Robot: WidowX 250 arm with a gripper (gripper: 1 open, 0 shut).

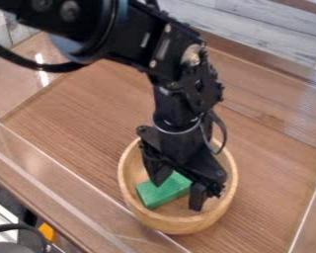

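A wooden bowl [135, 200] sits on the wooden table, holding a green block [160, 195]. My black gripper [177, 185] reaches down into the bowl over the block, open, its fingers on either side of the block's middle. The gripper body hides part of the block and the back of the bowl.
The wooden table [82, 119] is clear to the left and right of the bowl. A pale plank wall [273, 35] runs along the back. At the lower left lie black cables and a small yellow object [44, 230] beyond the table edge.
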